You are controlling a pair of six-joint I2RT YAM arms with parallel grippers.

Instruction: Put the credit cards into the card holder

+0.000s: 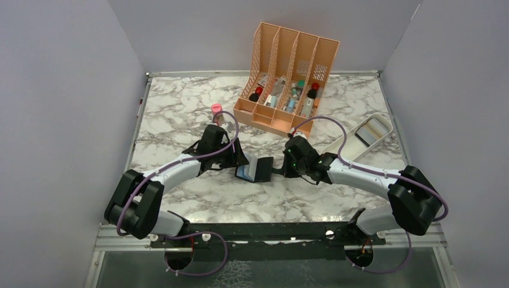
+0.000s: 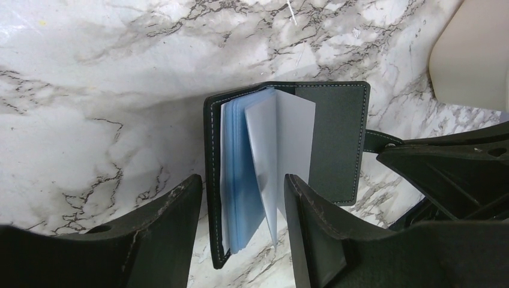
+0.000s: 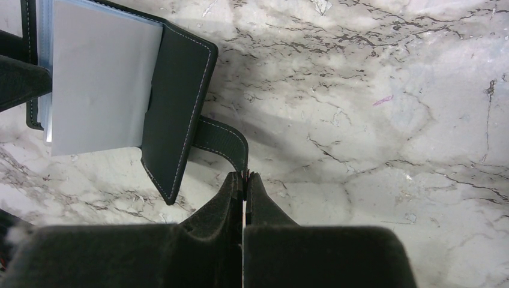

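Note:
The black card holder [image 1: 263, 170] lies open on the marble table between my grippers. In the left wrist view its dark cover [image 2: 333, 144] frames blue sleeves [image 2: 240, 174] and a pale raised sleeve [image 2: 294, 138]. My left gripper is over the sleeves, fingers apart on either side, nothing clearly held. My right gripper is shut on the holder's strap [image 3: 222, 141] at the cover's side. The white container [image 1: 360, 138] at the right holds what look like stacked cards [image 1: 372, 130], too small to tell.
A peach compartment organiser [image 1: 264, 120] with bottles and small items stands at the back, a pink-lidded container [image 1: 216, 108] left of it. The table's front and left areas are mostly clear.

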